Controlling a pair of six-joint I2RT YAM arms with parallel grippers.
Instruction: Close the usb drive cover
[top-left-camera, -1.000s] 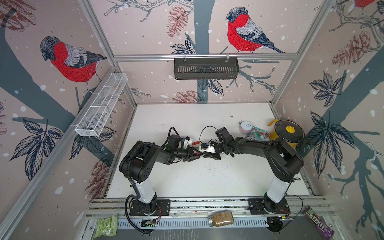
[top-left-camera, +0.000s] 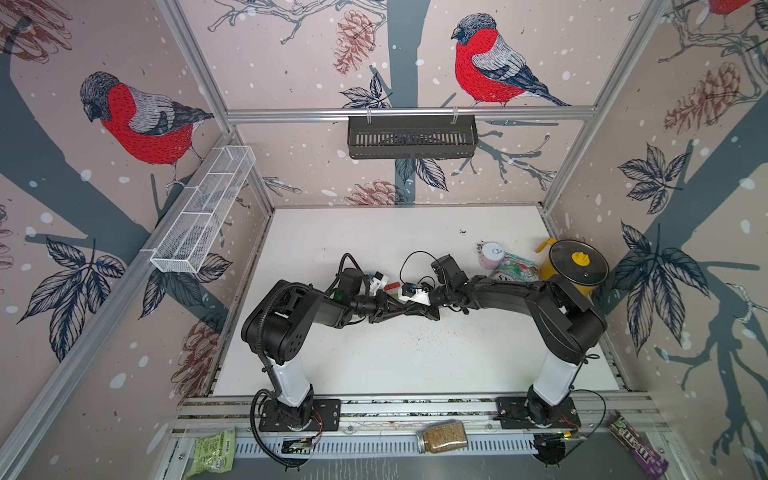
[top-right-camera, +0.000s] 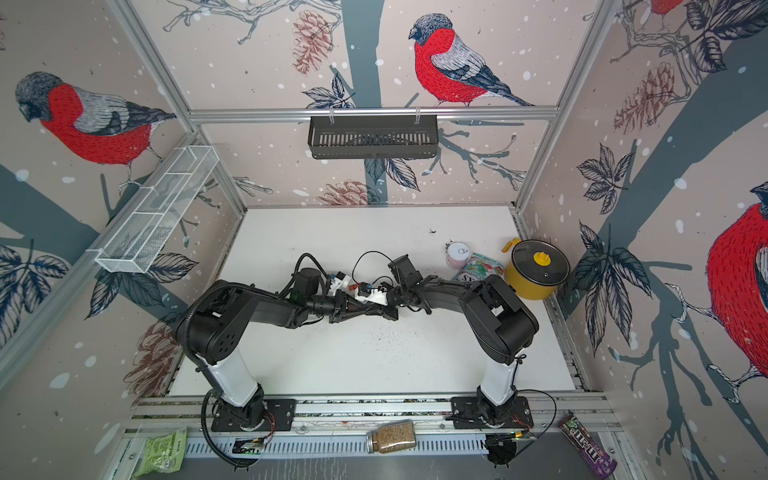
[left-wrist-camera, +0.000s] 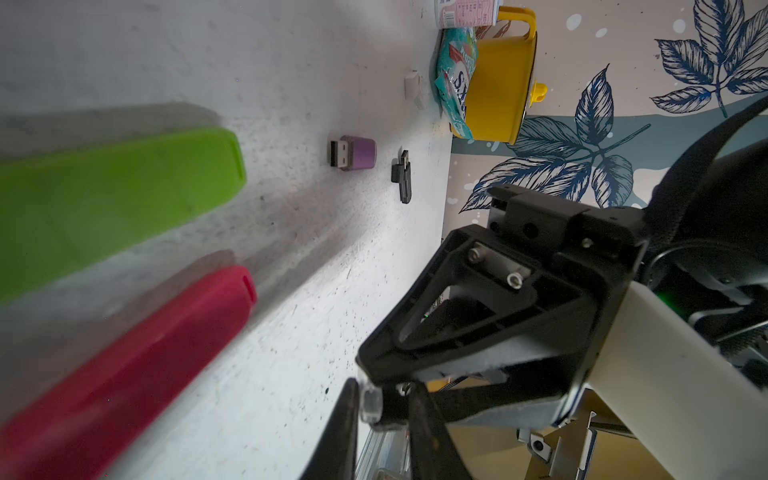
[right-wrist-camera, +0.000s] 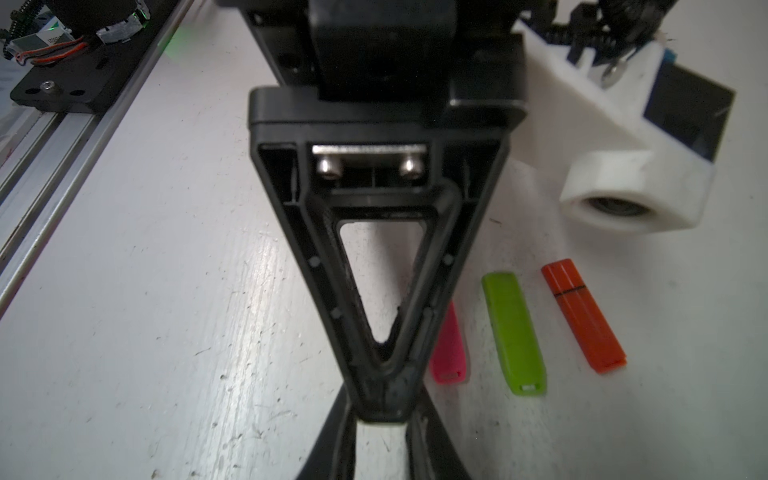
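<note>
My two grippers meet tip to tip low over the middle of the table in both top views. In the left wrist view, my left gripper has its fingertips at those of my right gripper; whether it is open or shut is hard to tell. A small silvery piece shows between the tips, mostly hidden. Loose drives lie beside them: a green one (right-wrist-camera: 512, 332), a pink one (right-wrist-camera: 449, 352), an orange one (right-wrist-camera: 584, 316), a purple one (left-wrist-camera: 356, 153) and a black one (left-wrist-camera: 402, 180). The right gripper's fingers are largely hidden behind the other gripper in its wrist view.
A yellow pot (top-left-camera: 560, 272), a teal packet (top-left-camera: 520, 268) and a pink tin (top-left-camera: 492, 254) stand at the back right. The table's back left is clear.
My left gripper has moved slightly right, closing the small gap to my right gripper's tips. The right arm is almost still.
</note>
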